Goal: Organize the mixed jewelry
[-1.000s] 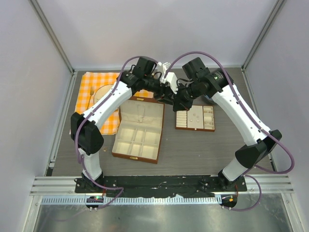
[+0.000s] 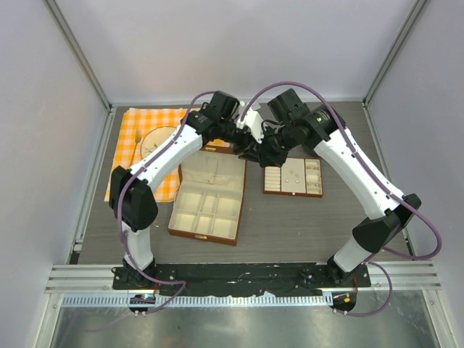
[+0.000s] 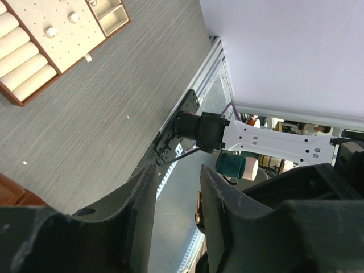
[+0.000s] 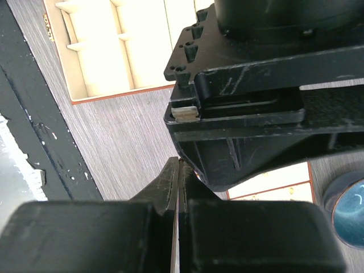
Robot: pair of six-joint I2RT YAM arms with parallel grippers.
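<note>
My two grippers meet in the air over the back middle of the table in the top view. The left gripper is part open; a small gold piece (image 3: pixel 199 207) shows at the inner side of its right finger, beside dark parts of the other gripper. The right gripper is shut, with a small glint at its tips, largely hidden by the left gripper's body. A large cream box (image 2: pixel 206 210) with compartments stands open at the middle left. A smaller jewelry tray (image 2: pixel 293 178) with rolls, a padded board and small compartments lies at the right.
An orange checked cloth (image 2: pixel 125 159) with a round wooden plate (image 2: pixel 152 141) lies at the left. A blue cup (image 4: pixel 355 213) stands at the back right, near the tray. The front right of the table is bare.
Both arms have shifted slightly toward the front of the table, staying together. The boxes have not moved.
</note>
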